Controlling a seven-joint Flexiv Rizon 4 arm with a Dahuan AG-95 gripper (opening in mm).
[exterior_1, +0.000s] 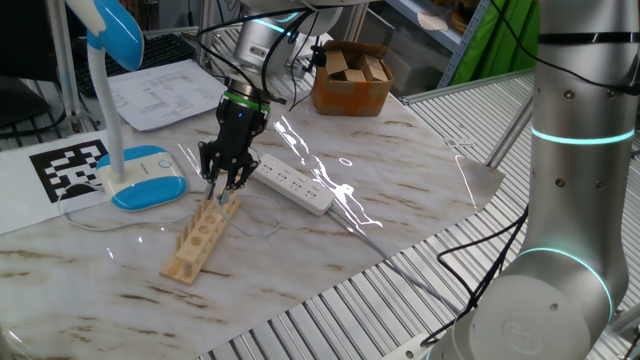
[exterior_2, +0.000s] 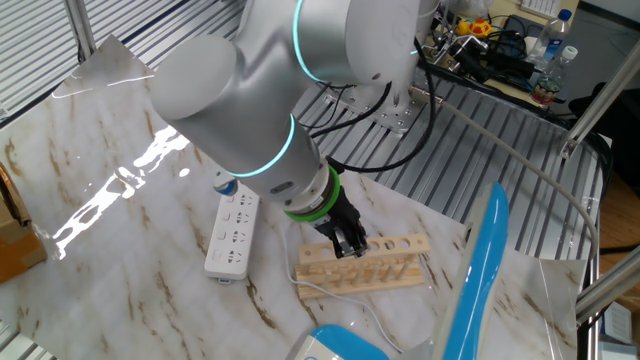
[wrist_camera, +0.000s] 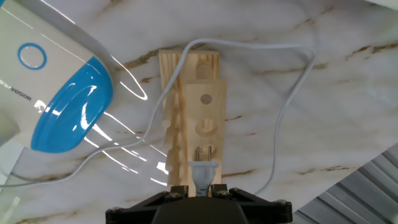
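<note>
In the wrist view, a white two-pin plug (wrist_camera: 203, 174) sits between the fingers of my gripper, which look shut on its sides. Its metal prongs point away from the gripper, over the pale wooden rack (wrist_camera: 206, 112). In exterior view 1 my gripper (exterior_1: 220, 188) is low, at the far end of the rack (exterior_1: 203, 238); exterior view 2 shows the gripper (exterior_2: 350, 247) over the rack too. I cannot tell whether plug and rack touch. A thin white cable (wrist_camera: 252, 45) loops around the rack. The white power strip (exterior_1: 295, 183) lies nearby on the marbled table.
A blue-and-white desk lamp (exterior_1: 143, 180) stands beside the rack, its tall neck an obstacle. Behind the strip is an open cardboard box (exterior_1: 352, 90). Papers (exterior_1: 165, 95) cover the back left. The table's front part is clear.
</note>
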